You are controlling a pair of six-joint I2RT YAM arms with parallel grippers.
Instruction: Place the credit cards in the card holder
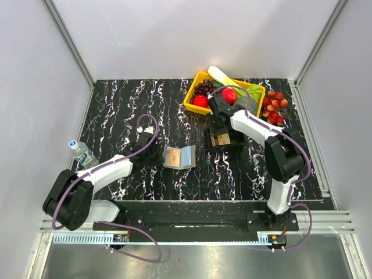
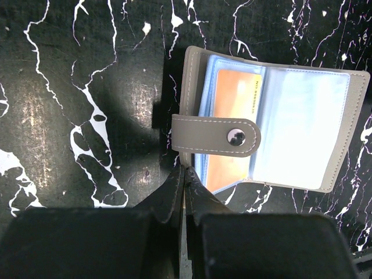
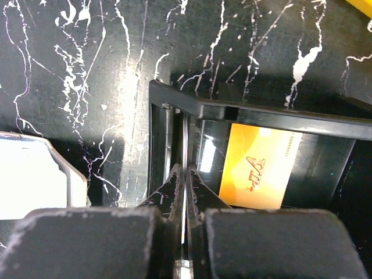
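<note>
The grey card holder (image 2: 314,116) lies spread on the marble top. An orange card (image 2: 232,104) shows in its clear left sleeve, below the snap strap (image 2: 203,135). My left gripper is shut on the holder's left edge. In the black tray (image 3: 273,116) an orange-yellow card (image 3: 258,165) leans at a slant. Beside that card, a thin upright edge (image 3: 185,139), seemingly another card on end, runs down to my right gripper. Its fingers stand close on either side of this edge; whether they grip it is unclear.
Behind the tray stands a yellow basket (image 1: 189,96) of fruit and vegetables, with red fruit (image 1: 275,104) to its right. A water bottle (image 1: 85,154) stands at the far left, near my left arm. Bare marble separates holder and tray.
</note>
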